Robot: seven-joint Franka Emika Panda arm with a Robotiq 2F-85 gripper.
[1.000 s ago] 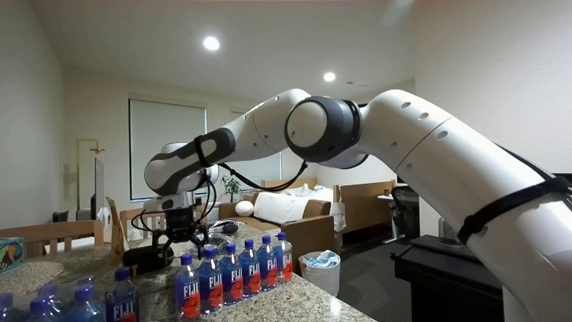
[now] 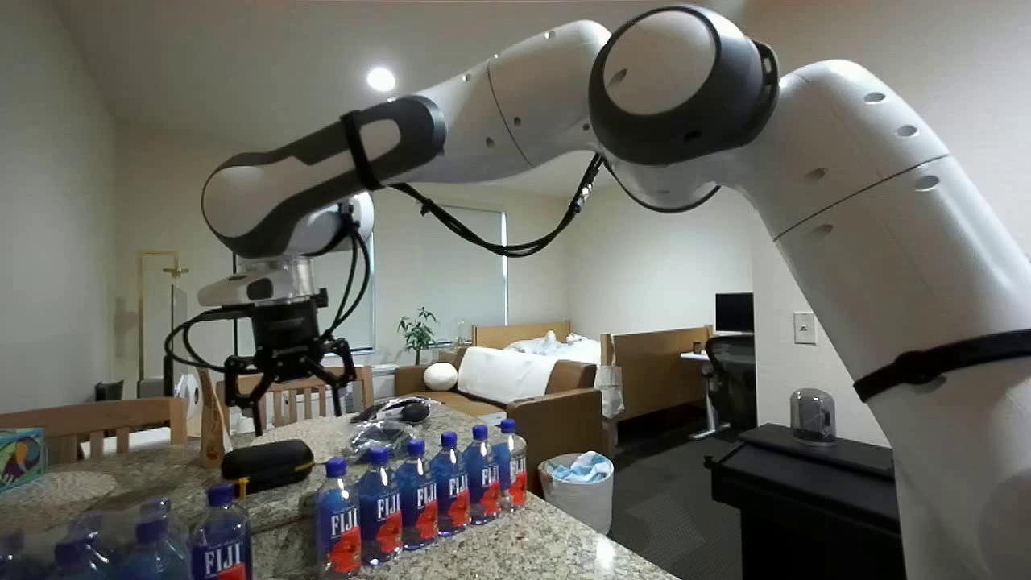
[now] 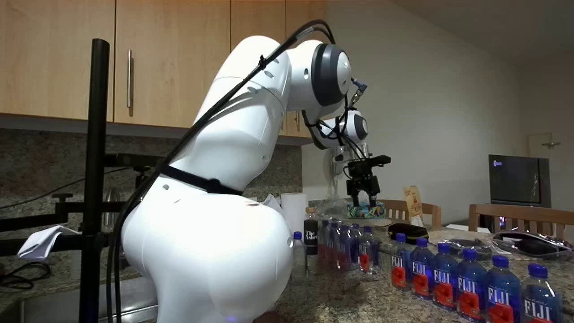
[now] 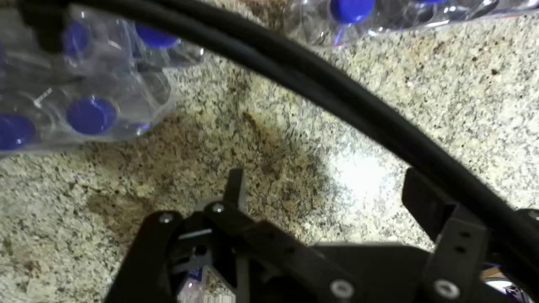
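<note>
My gripper [image 2: 300,404] hangs in the air above the granite counter, its fingers spread apart and nothing between them. In the wrist view bare counter shows past the open gripper. A row of blue-capped FIJI water bottles [image 2: 418,495] stands upright along the counter's edge, lower than the gripper. A second group of bottles [image 2: 151,546] stands at the near left; plastic film seems to cover part of it in the wrist view, where blue caps [image 4: 91,115] fill the upper left. One labelled bottle [image 2: 221,541] stands at the side of that group.
A black case [image 2: 267,461] lies on the counter below the gripper. Clear plastic packaging [image 3: 471,246], a dark bottle [image 3: 310,231], a paper towel roll [image 3: 294,210] and a colourful box [image 2: 21,454] are around. Bare granite [image 4: 283,151] lies between the two bottle groups.
The arm has risen, and my gripper has moved up and to the left in exterior view 1, away from the row of bottles. The bottles there look unmoved.
</note>
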